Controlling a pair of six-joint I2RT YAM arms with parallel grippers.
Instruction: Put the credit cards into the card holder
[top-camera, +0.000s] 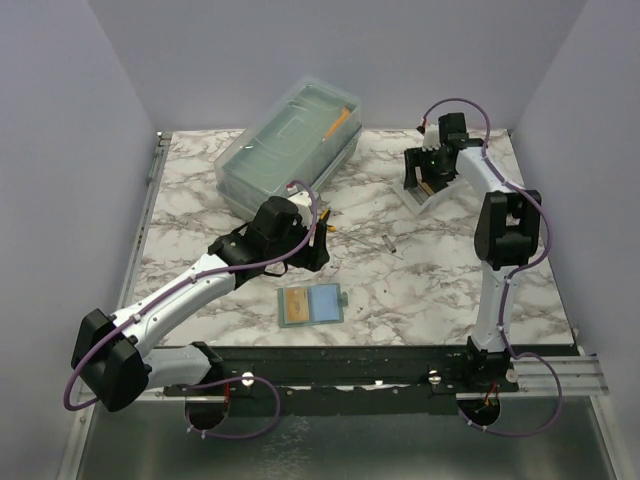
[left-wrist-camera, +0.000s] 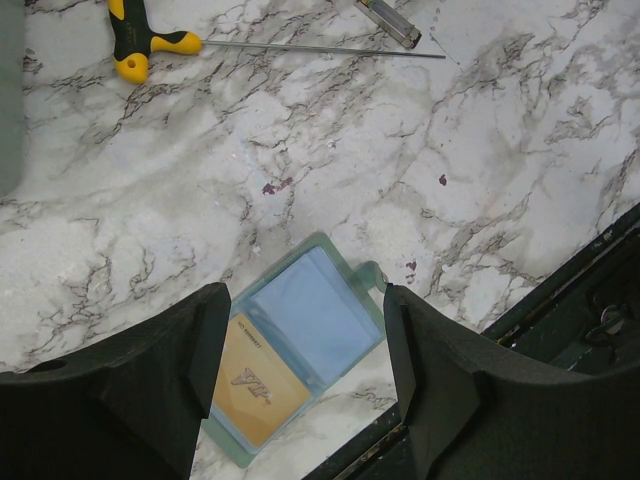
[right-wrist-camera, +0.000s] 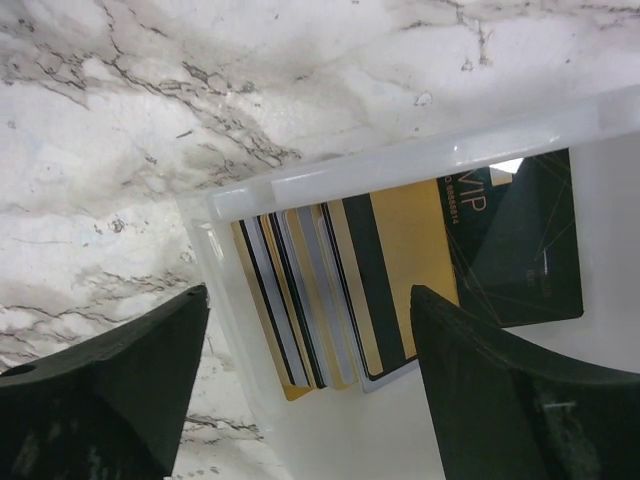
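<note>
Several credit cards (right-wrist-camera: 400, 255), gold, grey and black, lie overlapped inside a translucent white tray (right-wrist-camera: 360, 165) at the back right; a black VIP card (right-wrist-camera: 520, 245) is at one end of the row. Over the tray my right gripper stands part open, its fingers apart and no card held between them. The card holder (top-camera: 310, 305), green-edged, lies flat at the table's front, with a gold card (left-wrist-camera: 258, 385) in one side and a pale blue panel (left-wrist-camera: 318, 310) in the other. My left gripper is open and empty, above and behind the holder.
A large lidded clear box (top-camera: 290, 145) occupies the back left. Beside it lies a yellow-and-black-handled screwdriver (left-wrist-camera: 150, 45), its shaft pointing right towards a small metallic item (left-wrist-camera: 390, 22). The front right table is clear.
</note>
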